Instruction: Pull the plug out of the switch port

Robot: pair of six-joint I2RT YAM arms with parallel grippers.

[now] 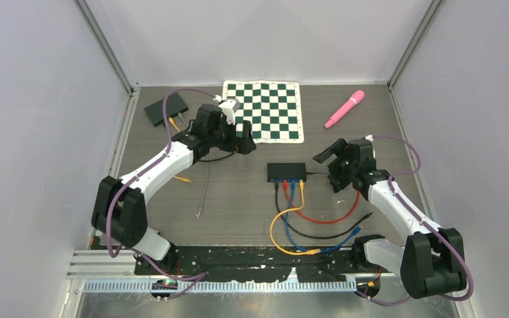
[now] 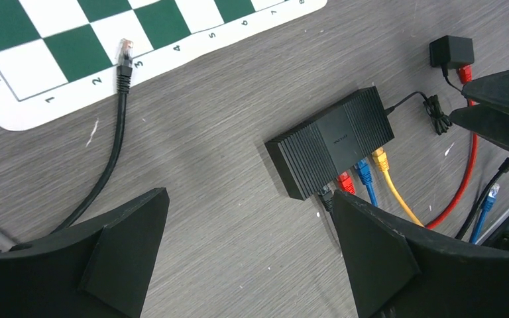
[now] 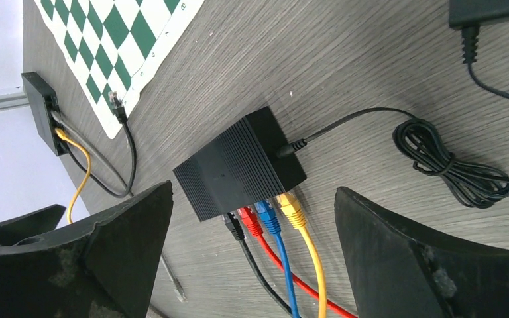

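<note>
A black switch (image 1: 285, 171) sits mid-table, with black, red, blue and yellow plugs in a row along its front; in the right wrist view the yellow plug (image 3: 291, 209) and blue plug (image 3: 268, 217) show clearly beside the red plug (image 3: 250, 222) and black plug (image 3: 234, 226). My right gripper (image 1: 326, 156) is open, to the right of and above the switch. My left gripper (image 1: 244, 138) is open near the checkerboard's lower left, above and left of the switch, with nothing between its fingers.
A second black box (image 1: 164, 108) with cables lies back left. A checkerboard mat (image 1: 272, 112) and pink wand (image 1: 344, 108) are at the back. A coiled power cable (image 3: 454, 169) lies right of the switch, and loose cable ends lie toward the front.
</note>
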